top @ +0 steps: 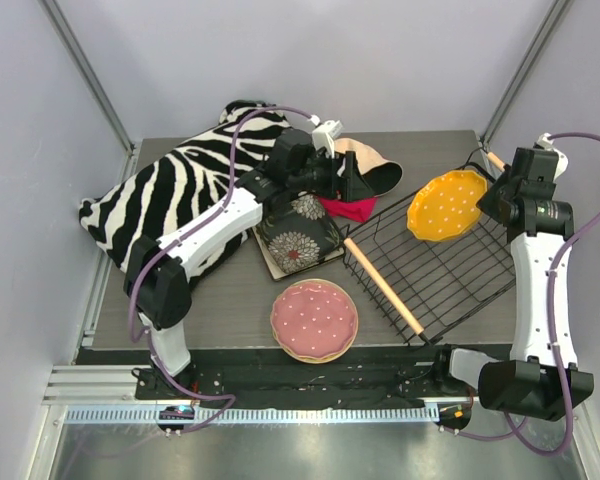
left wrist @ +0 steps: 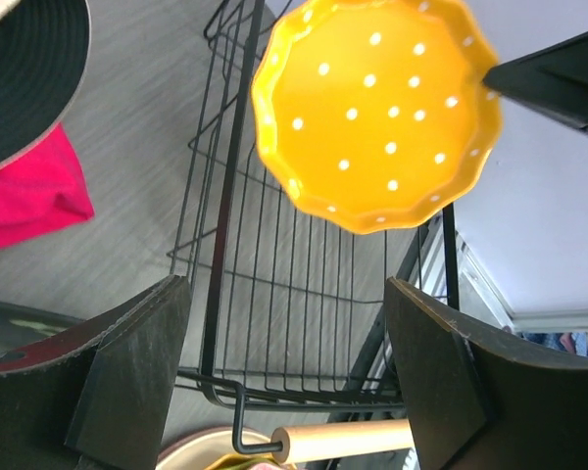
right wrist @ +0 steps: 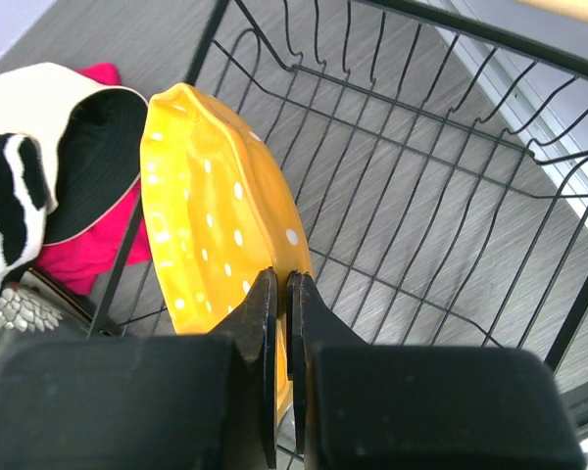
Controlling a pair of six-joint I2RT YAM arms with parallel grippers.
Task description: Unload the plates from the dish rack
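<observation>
The yellow polka-dot plate (top: 447, 205) is tilted over the black wire dish rack (top: 420, 323), its rim pinched by my shut right gripper (top: 486, 203). In the right wrist view the fingertips (right wrist: 301, 304) clamp that rim. My left gripper (top: 356, 180) stands open over the left edge of the rack, apart from the plate, which also fills the top of the left wrist view. A pink dotted plate (top: 314, 320) lies on the counter left of the rack.
A zebra-striped cloth (top: 170, 200) covers the back left. A flowered board (top: 292, 245), a red cloth (top: 348, 209) and a hat (top: 370, 150) sit beside the rack. Bare counter (top: 140, 320) shows at front left.
</observation>
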